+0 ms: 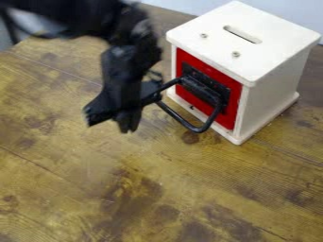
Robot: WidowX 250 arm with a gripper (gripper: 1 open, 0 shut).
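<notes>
A white wooden box (270,90) with a slot on its top stands at the upper right, its red front panel (225,116) facing left and holding a black fitting with a black bar handle (192,124) that sticks out. My black gripper (113,115) is in front of the box, left of the handle, blurred; it looks shut, with nothing seen between its fingers.
The wooden table (113,189) is clear to the left and in the foreground. A pale wall shows along the back edge.
</notes>
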